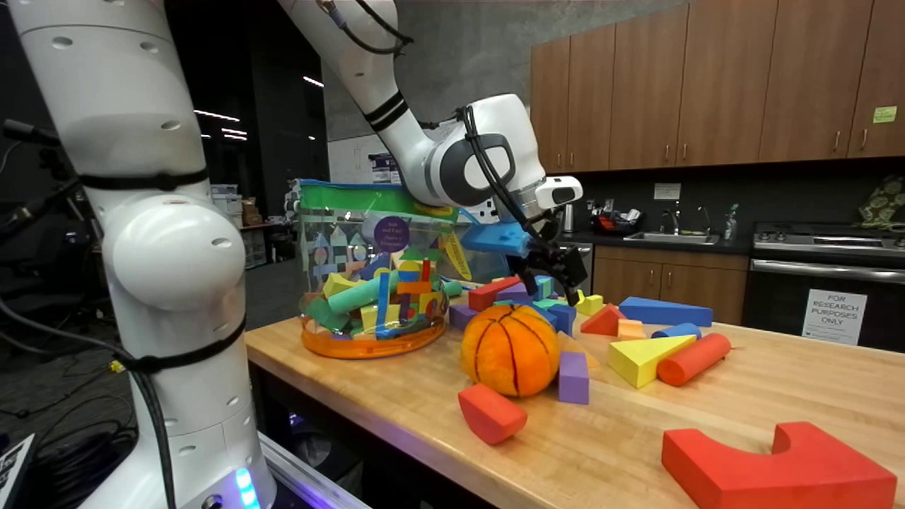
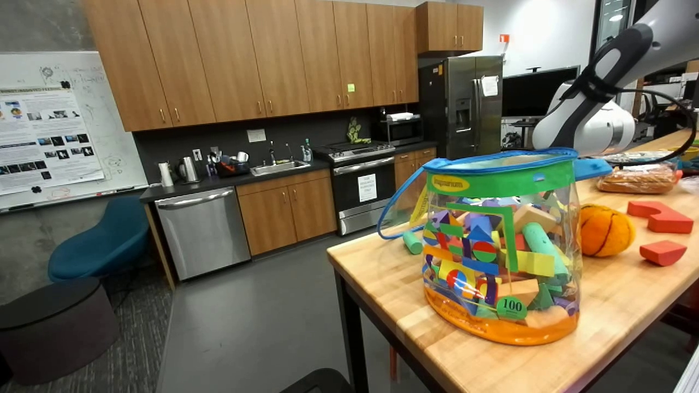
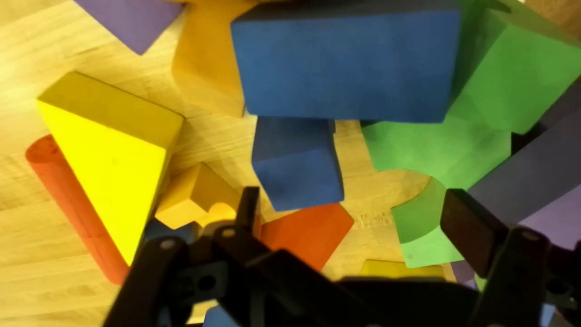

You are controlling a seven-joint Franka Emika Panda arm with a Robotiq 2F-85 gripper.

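My gripper [image 1: 553, 292] is low over the heap of foam blocks, its fingers spread apart. In the wrist view the gap of the gripper is empty. Below and between the fingers lie a red block [image 3: 310, 231], bare wood and part of a green arched block [image 3: 430, 242]. A blue block [image 3: 298, 177] sits just beyond the red one, with a larger blue block [image 3: 348, 65] farther up. A yellow triangular block [image 3: 114, 147] and a red cylinder [image 3: 76, 212] lie left of the gripper. Exterior view 2 does not show the fingers.
A clear bag [image 2: 501, 167] full of blocks stands on the table beside the heap. An orange pumpkin-like ball [image 1: 510, 349] sits in front of the heap. A red arched block [image 1: 776, 475] lies near the front right; the table's right side is mostly clear.
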